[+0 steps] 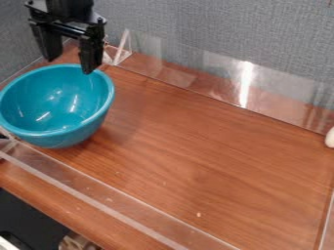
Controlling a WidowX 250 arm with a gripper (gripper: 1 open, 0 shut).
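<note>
A black gripper [69, 54] hangs at the upper left, open, above the back rim of a large turquoise bowl [55, 112]. The bowl sits at the left end of the wooden table. I see nothing between the fingers; the inside of the bowl looks empty.
The wooden table [216, 166] is clear across its middle and right. Clear plastic barriers [229, 88] line the back and front edges. A small white object [329, 137] shows at the far right edge. A grey textured wall stands behind.
</note>
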